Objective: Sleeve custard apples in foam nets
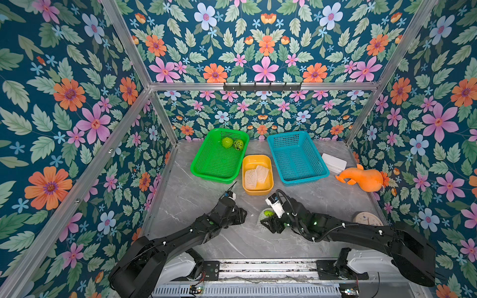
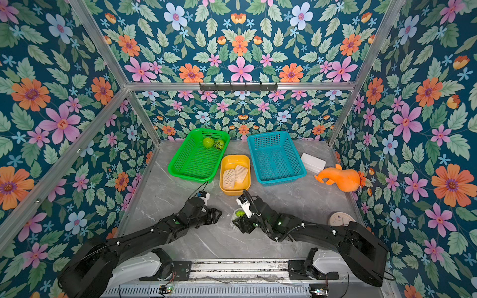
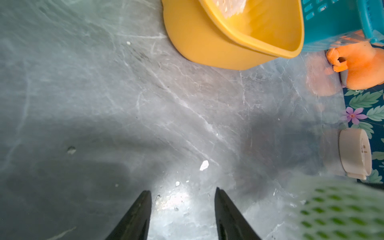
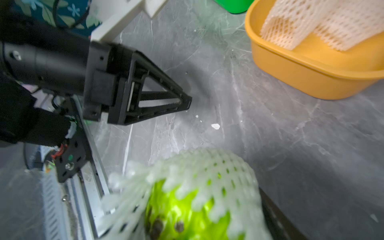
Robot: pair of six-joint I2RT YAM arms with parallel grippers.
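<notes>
A green custard apple (image 4: 182, 210) in a white foam net (image 4: 224, 172) fills the bottom of the right wrist view; green skin shows through the net's mouth. My right gripper (image 1: 270, 224) is shut on this netted fruit, raised off the table; most of its fingers are hidden behind the net. In the left wrist view the blurred net (image 3: 336, 208) appears at lower right. My left gripper stands open and empty, to the left of the fruit. Two more custard apples (image 1: 227, 142) lie in the green basket (image 1: 206, 173). Foam nets (image 1: 251, 178) lie in the yellow bin (image 1: 268, 188).
A blue basket (image 1: 318, 171), empty, stands behind the right arm. Beyond it are a white box (image 1: 334, 163) and an orange plush toy (image 1: 367, 178). A round pale object (image 1: 366, 218) sits at the right. The table between bin and arms is clear.
</notes>
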